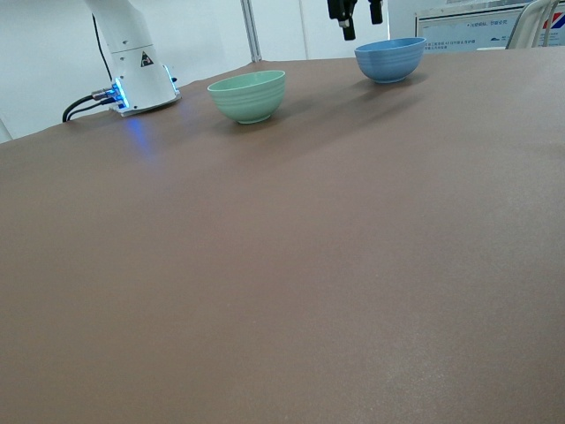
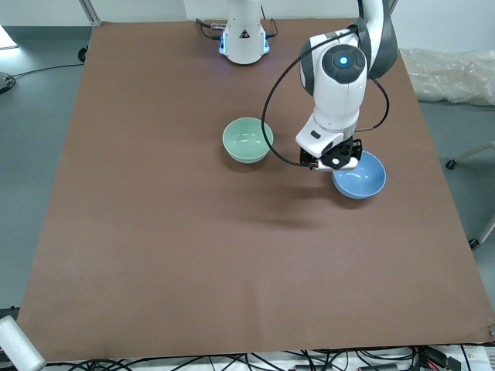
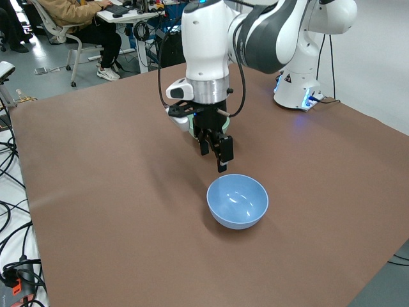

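A green bowl (image 2: pixel 244 140) and a blue bowl (image 2: pixel 359 182) stand apart on the brown table. My black gripper (image 1: pixel 356 19) hangs above the table, between and above the two bowls in the top view, with its two fingers apart and nothing visible between them. In the right view the gripper (image 3: pixel 217 160) is just short of the blue bowl (image 3: pixel 237 201) and partly hides the green bowl (image 3: pixel 225 123). In the left view the arm's housing hides most of it.
The table (image 2: pixel 232 255) is otherwise clear. A white arm base (image 2: pixel 243 42) with cables stands at the back. Cables run along the table's outer edge.
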